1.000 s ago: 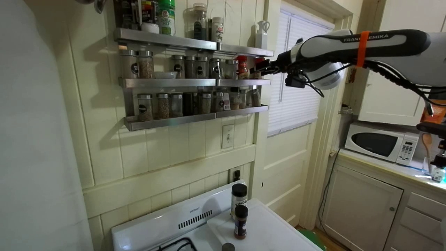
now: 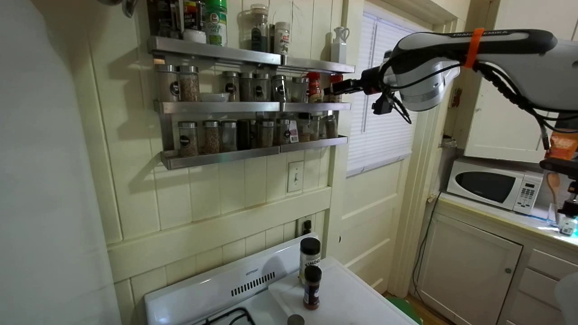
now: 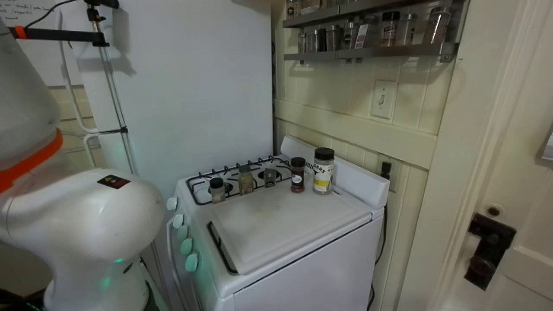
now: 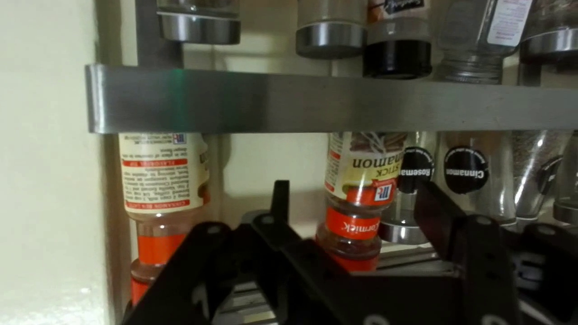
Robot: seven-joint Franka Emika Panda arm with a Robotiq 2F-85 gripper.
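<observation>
My gripper stands part open at the middle spice shelf, with a clear gap between its dark fingers. The wrist view is upside down. In it, a red-capped cinnamon stick bottle (image 4: pixel 355 221) appears between the fingertips; whether they touch it cannot be told. A second red-banded bottle (image 4: pixel 165 181) stands beside the left finger, outside the gap. In exterior view 1, my gripper (image 2: pixel 331 89) reaches the shelf's right end. There the cinnamon stick bottle (image 2: pixel 314 88) shows just left of the fingertips, and the other red-capped bottle (image 2: pixel 336 79) is partly hidden behind them.
Glass jars labelled Cinnamon (image 4: pixel 470 170) and Rosemary (image 4: pixel 416 169) stand close by the right finger. A metal shelf rail (image 4: pixel 325 103) crosses the wrist view. Below, several spice containers stand on the stove, including a black-capped shaker (image 3: pixel 323 173). The white board (image 3: pixel 280 223) is mostly clear.
My hand and wrist have tilted and shifted slightly, and the arm's upper link has turned. The fingertips remain at the right end of the middle shelf. Jars and bottles look unmoved.
</observation>
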